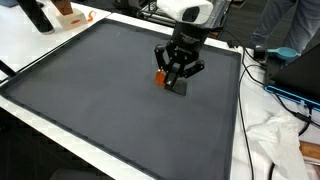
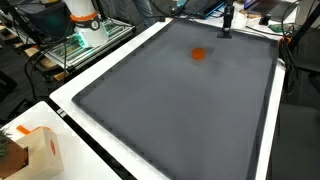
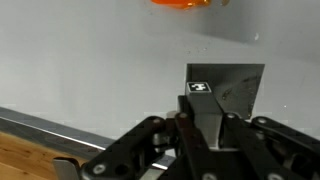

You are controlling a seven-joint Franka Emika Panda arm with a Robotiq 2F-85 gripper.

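Note:
My gripper is shut on a small grey piece (image 3: 200,89) whose end carries a black-and-white mark. Just below it a dark square (image 3: 240,84) is joined to the piece and held along with it. An orange, rounded object (image 3: 184,3) is cut off by the top edge of the wrist view. In exterior view 1 the orange object (image 1: 160,77) lies just left of the gripper (image 1: 172,79), with the dark square (image 1: 178,88) under and right of the fingers. Exterior view 2 shows the orange object (image 2: 198,54) apart from the dark square (image 2: 224,35).
The grey tabletop (image 2: 170,110) is bare over most of its area, with a dark rim. White cloth or plastic (image 1: 275,140) lies beyond its right edge, near cables. Another robot's orange-and-white arm (image 2: 86,25) stands outside the table's left side.

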